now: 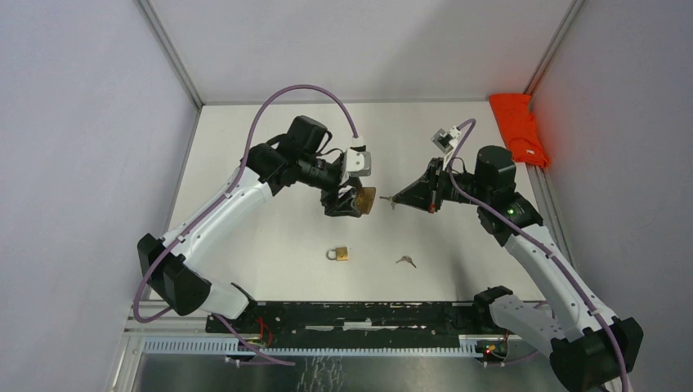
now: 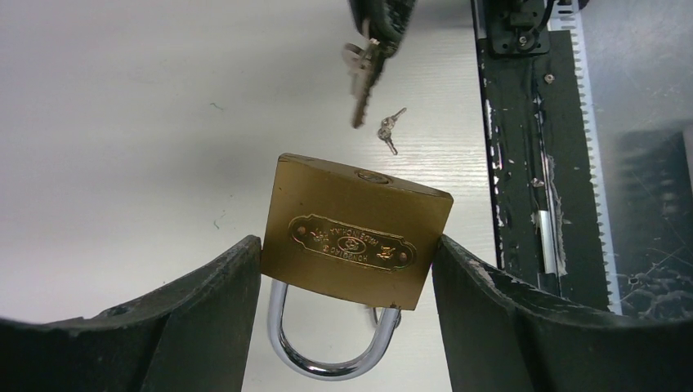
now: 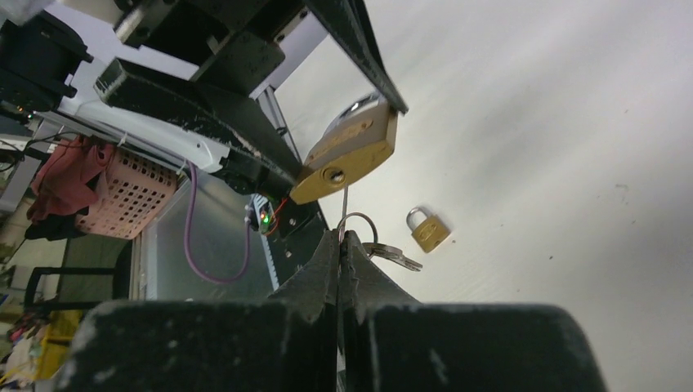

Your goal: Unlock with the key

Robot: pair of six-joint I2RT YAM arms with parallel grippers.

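Observation:
A brass padlock (image 2: 353,233) hangs in the air, with my left gripper (image 1: 356,202) shut on its sides. Its steel shackle (image 2: 331,371) points back toward the left palm. In the right wrist view the padlock's keyhole (image 3: 333,175) faces my right gripper. That gripper is shut on a key (image 2: 364,86), whose blade (image 3: 345,198) points at the padlock. From the key's ring (image 3: 364,219) a second key (image 3: 395,255) dangles to one side. In the top view a gap separates the held key (image 1: 386,198) from the padlock.
A second padlock (image 1: 337,254) lies on the table near the front, and another pair of keys (image 1: 406,261) lies to its right. An orange cloth (image 1: 520,131) rests at the back right corner. The table's middle is otherwise clear.

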